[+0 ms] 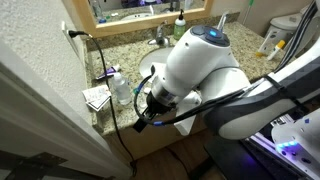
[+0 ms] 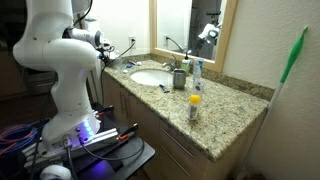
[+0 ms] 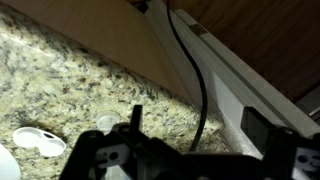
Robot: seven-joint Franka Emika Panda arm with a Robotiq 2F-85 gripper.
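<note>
My gripper is open, its two dark fingers wide apart in the wrist view. Behind that gap runs a black cable (image 3: 190, 52), across the edge of the speckled counter (image 3: 80, 85); nothing is gripped. A small white double-lobed item (image 3: 39, 140) and a pale round top (image 3: 107, 122) show left of the left finger. From exterior view 1, the gripper (image 1: 141, 124) is at the counter's near left edge, below a clear bottle (image 1: 122, 89), its tips partly hidden by the arm.
White papers (image 1: 97, 97) lie left of the bottle, by the wall. The sink (image 2: 150, 77) is farther along the counter. A yellow bottle (image 2: 194, 106), a clear bottle (image 2: 197, 72) and a dark cup (image 2: 180, 77) stand there, with bare counter (image 2: 235, 110) to the right.
</note>
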